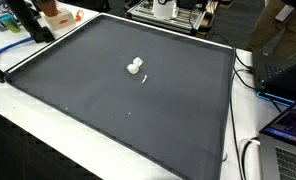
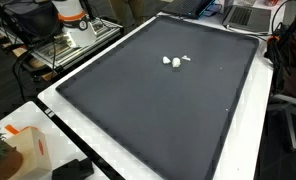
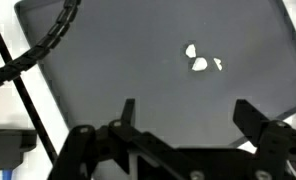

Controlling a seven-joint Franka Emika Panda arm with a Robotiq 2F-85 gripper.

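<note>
Three small white pieces lie on a dark grey board (image 1: 108,100). Two rounded ones, a white piece (image 3: 199,64) and another white piece (image 3: 191,50), sit close together; a thinner white piece (image 3: 218,64) lies a little apart. In exterior view 2 the white piece (image 2: 175,63) shows toward the far part of the board. My gripper is wide open in the wrist view, high over the board, with nothing between its fingers. The pieces appear beyond the gap between the fingertips. Neither exterior view shows the gripper.
Laptops (image 1: 280,125) and cables stand along one side of the table. An orange-and-white object (image 1: 56,14) is at the far left in exterior view 1. In exterior view 2 a plant pot (image 2: 2,158) sits at the near left corner. Most of the board is clear.
</note>
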